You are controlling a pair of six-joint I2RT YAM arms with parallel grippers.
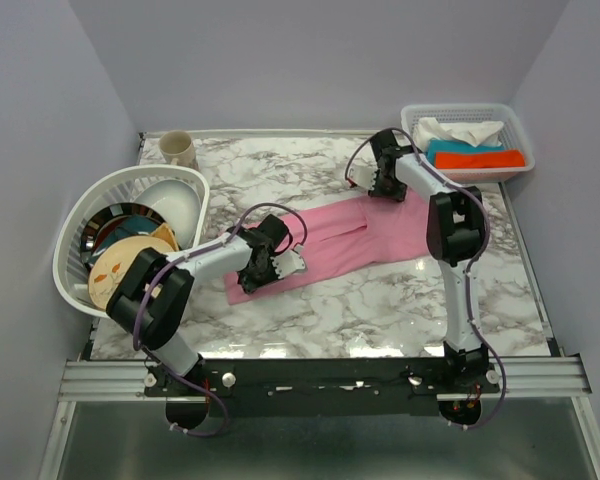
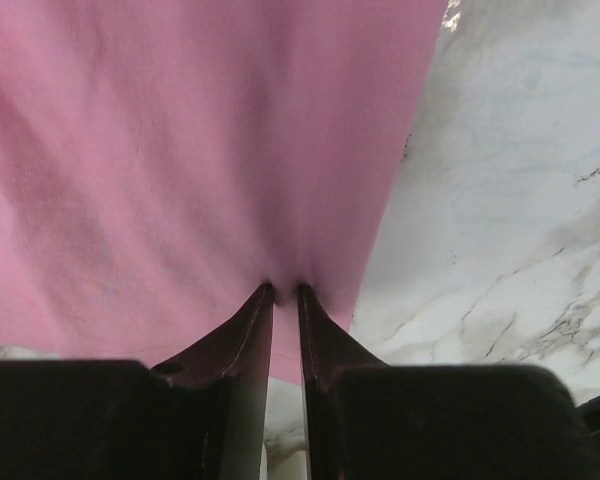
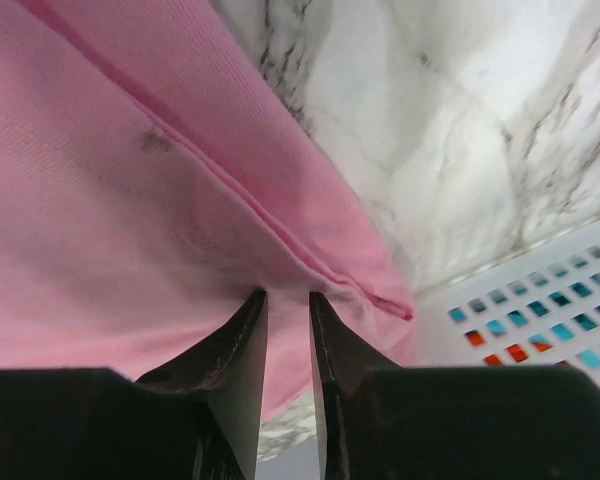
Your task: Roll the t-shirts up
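Note:
A pink t-shirt point(image 1: 325, 262) lies spread across the table in a long, wide shape, with a loose fold near its middle. Over its left end, close to the front edge, my left gripper point(image 1: 252, 286) reaches down to the cloth. The left wrist view shows a narrow gap between its fingertips, with pink fabric point(image 2: 180, 150) creased at the tips. At the shirt's back edge on the right is my right gripper point(image 1: 390, 194). Its fingers stand apart just over a layered hem point(image 3: 250, 205) in the right wrist view, with no cloth clearly gripped.
A white basket point(image 1: 525, 135) at the back right holds white, blue and orange cloths. On the left stands a larger white basket point(image 1: 68, 240) with dishes, and a beige cup point(image 1: 178, 148) behind it. Bare marble point(image 1: 380, 315) lies in front of the shirt.

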